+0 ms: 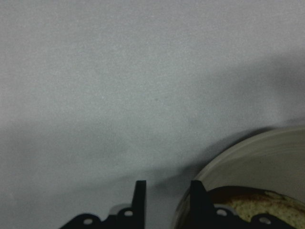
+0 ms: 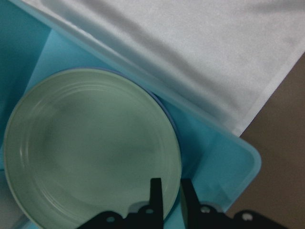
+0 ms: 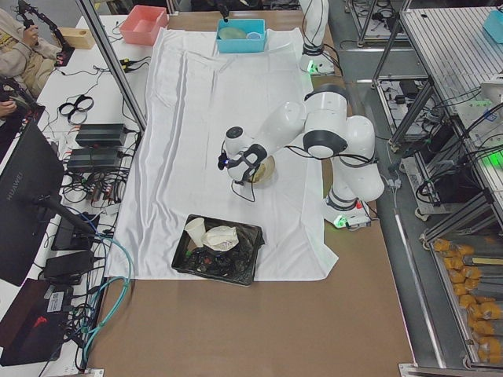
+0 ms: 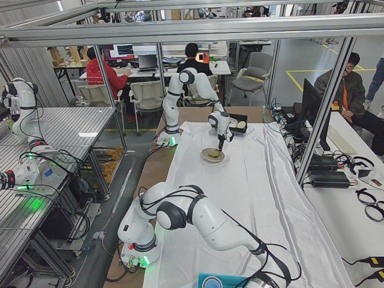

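A bowl point(image 1: 267, 157) with a piece of bread point(image 1: 259, 210) in it sits mid-cloth; my left gripper is open at its rim, one finger over the rim, the other outside, nothing visibly held. In the right wrist view a pale green plate point(image 2: 90, 138) lies in the blue bin point(image 2: 228, 167), on a blue-edged item. My right gripper is over the plate's right edge, one finger either side of it, part open with nothing visibly gripped.
A black bin point(image 3: 200, 265) with white items stands at the near end of the white cloth point(image 3: 181, 118). A pink bin point(image 3: 143, 25) is on the side table. The cloth's middle is otherwise clear.
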